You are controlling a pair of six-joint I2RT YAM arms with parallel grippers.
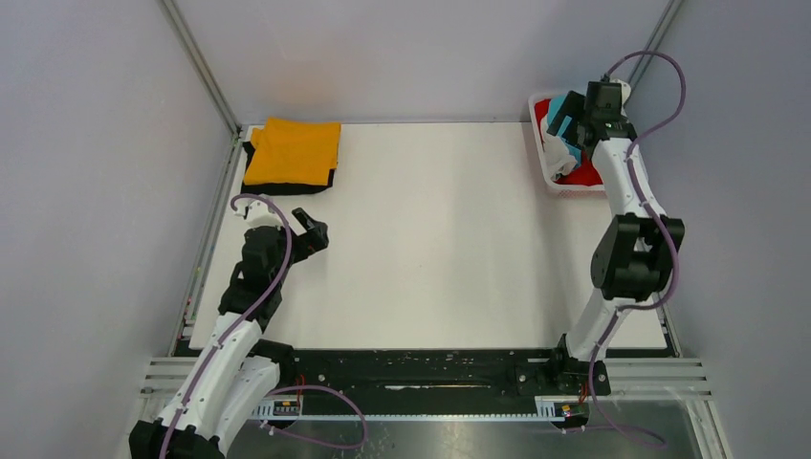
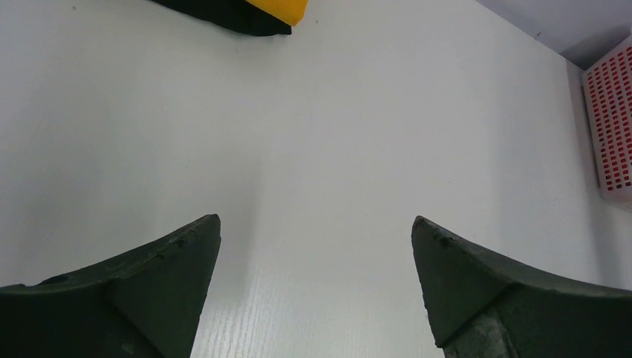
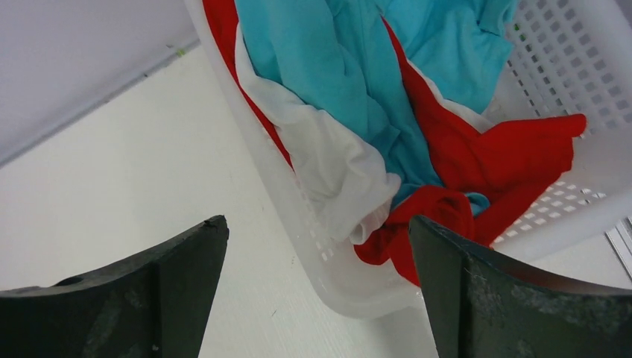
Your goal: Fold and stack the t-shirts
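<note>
A folded stack of shirts [image 1: 292,151], orange on black, lies at the back left; its corner shows atop the left wrist view. The white basket [image 1: 541,175] at the back right holds crumpled cyan [image 3: 313,52], white [image 3: 335,164] and red [image 3: 514,156] shirts. My right gripper [image 1: 564,120] is open over the basket, nothing held, its fingers near the rim in the right wrist view. My left gripper [image 1: 311,229] is open over the table, nearer the front than the stack, with nothing between its fingers.
The middle of the white table [image 1: 440,239] is clear. Walls stand close at the back, left and right. The basket's perforated side [image 2: 611,127] shows at the right edge of the left wrist view.
</note>
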